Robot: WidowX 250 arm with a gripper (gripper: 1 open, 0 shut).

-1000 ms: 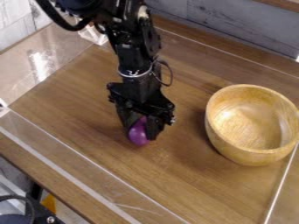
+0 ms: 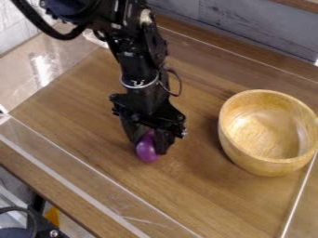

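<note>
A black robot arm reaches down from the top of the camera view, its gripper (image 2: 149, 130) low over the wooden table. A small purple object (image 2: 148, 152) sits between and below the fingers, partly hidden by them. Whether the fingers are closed on it cannot be told.
A large tan bowl (image 2: 266, 130) stands to the right of the gripper. The wooden table (image 2: 74, 121) is otherwise clear around them, with a wall along the back and the table's edge at the lower left.
The gripper and the purple object show only a slight shift downward in the view.
</note>
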